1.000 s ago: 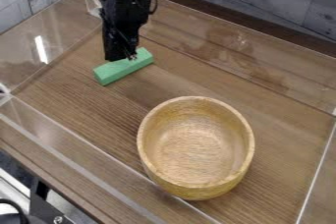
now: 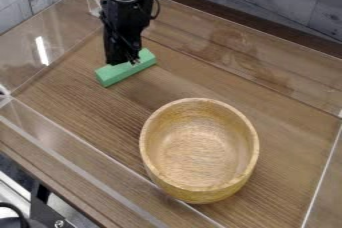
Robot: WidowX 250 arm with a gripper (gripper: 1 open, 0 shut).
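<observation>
A flat green block [image 2: 123, 70] lies on the wooden table, left of centre toward the back. My black gripper [image 2: 123, 46] points down from the top of the camera view, its fingertips just above and behind the block. The fingers look close together, with nothing visible between them. Whether they touch the block cannot be told.
A large beige round bowl [image 2: 199, 148] stands at the front right of the table [image 2: 267, 62]. The right and back parts of the table are otherwise clear. Dark space shows past the table's edge at the lower left.
</observation>
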